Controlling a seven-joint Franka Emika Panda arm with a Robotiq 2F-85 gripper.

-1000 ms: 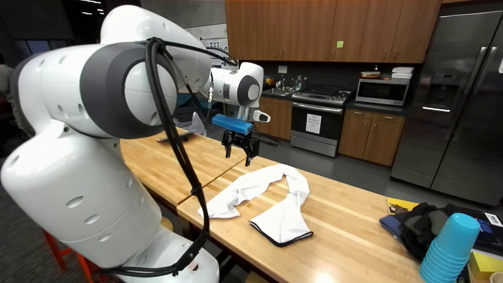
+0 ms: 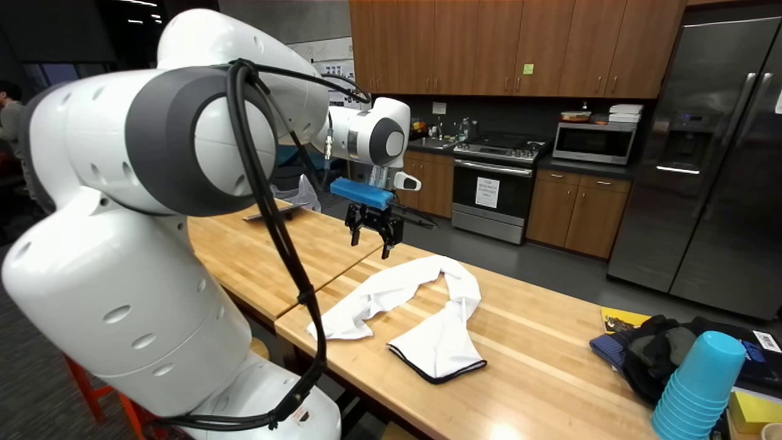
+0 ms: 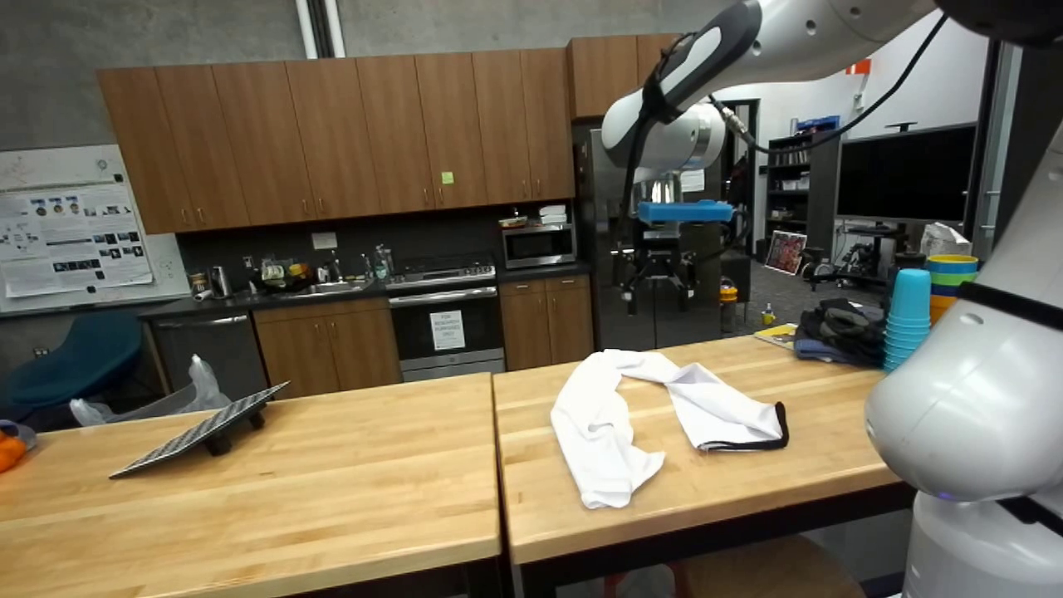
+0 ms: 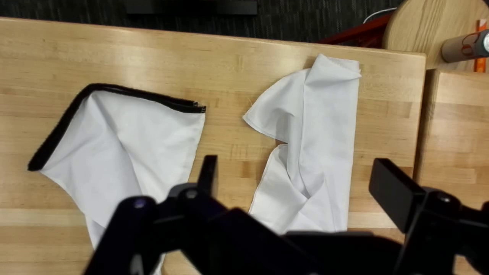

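Note:
A white cloth (image 2: pixel 438 344) with a black edge along one end lies on the wooden table, bent into a curved, rumpled strip. From the wrist view the cloth (image 4: pixel 326 151) runs down both sides of a bare patch, its black-trimmed end at left, and its lower middle is hidden by the gripper. My gripper (image 2: pixel 372 248) hangs above the table, clear of the cloth, with its fingers apart. Nothing sits between its fingers. In the second exterior view the gripper (image 3: pixel 658 299) is also up in the air, behind and above the cloth (image 3: pixel 603 438).
Stacked blue cups (image 2: pixel 696 388) and dark clothing (image 2: pixel 652 348) occupy the table's right end. A second table (image 3: pixel 329 478) adjoins on the other side, bearing a tilted dark panel (image 3: pixel 204 435). Bare wood lies between the cloth and the cups.

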